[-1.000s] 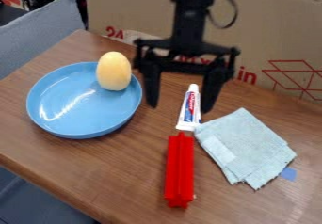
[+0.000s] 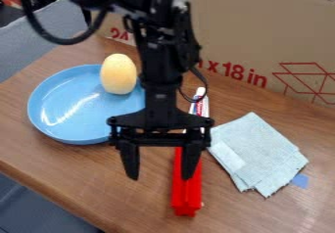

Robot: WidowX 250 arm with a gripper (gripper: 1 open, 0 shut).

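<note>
My black gripper (image 2: pixel 160 161) hangs low over the middle of the wooden table, open, its two fingers apart above the upper end of a red elongated object (image 2: pixel 186 193). A blue plate (image 2: pixel 72 105) lies to the left, with a pale yellow egg-shaped object (image 2: pixel 118 72) at its upper right. A white toothpaste tube (image 2: pixel 199 102) is partly hidden behind the gripper. A folded light-blue cloth (image 2: pixel 260 154) lies to the right.
A cardboard box (image 2: pixel 268 41) stands along the back of the table. A grey padded surface borders the table at the upper left. Bare wood shows at the front left and front right.
The gripper has moved down and toward the front, from behind and beside the yellow object to over the red object. The objects on the table look unmoved.
</note>
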